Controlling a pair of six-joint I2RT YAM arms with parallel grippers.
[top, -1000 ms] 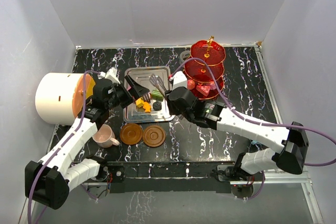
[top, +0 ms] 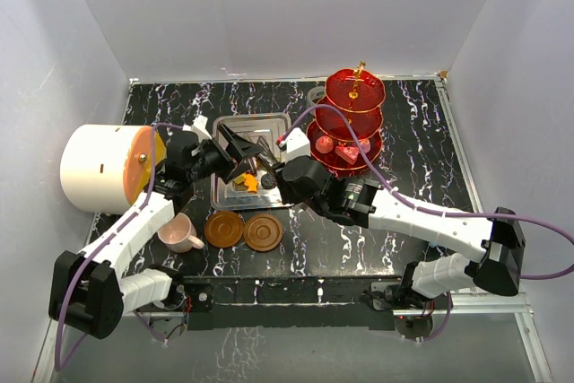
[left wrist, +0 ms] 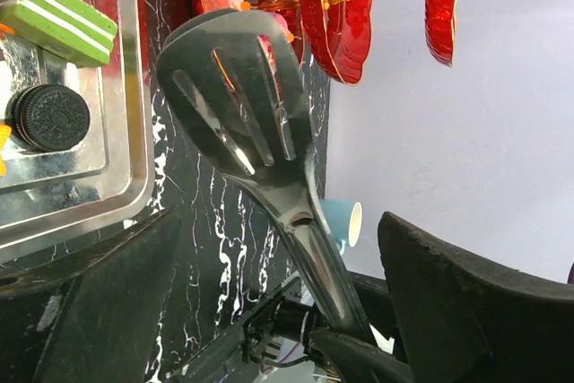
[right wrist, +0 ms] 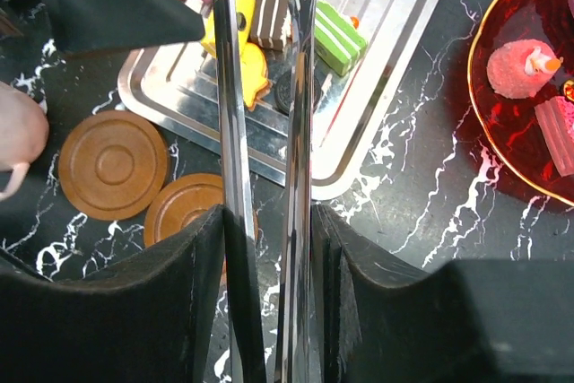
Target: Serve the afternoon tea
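Silver serving tongs [right wrist: 235,150] with slotted heads are gripped in my right gripper, their two arms side by side over the tray. In the left wrist view the tongs' slotted head [left wrist: 235,87] stands up ahead of my left gripper, whose dark fingers [left wrist: 99,302] are spread apart, touching nothing that I can see. The metal tray [top: 224,190] holds a green striped cake [right wrist: 339,38], a brown striped cake [right wrist: 269,13], a dark cookie [left wrist: 52,117] and yellow pieces [right wrist: 254,76]. The red tiered stand [top: 354,123] bears pink and red treats [top: 346,152] on its lowest tier.
Two brown coasters [top: 224,229] and a pink mug [top: 180,233] sit at the front left. A white and orange cylinder [top: 103,168] stands at the left wall. A light blue cup [left wrist: 341,221] shows in the left wrist view. The right side of the counter is clear except for a light blue cup.
My left gripper has moved right, close to the tongs. The right gripper and its tongs have shifted a little left over the tray.
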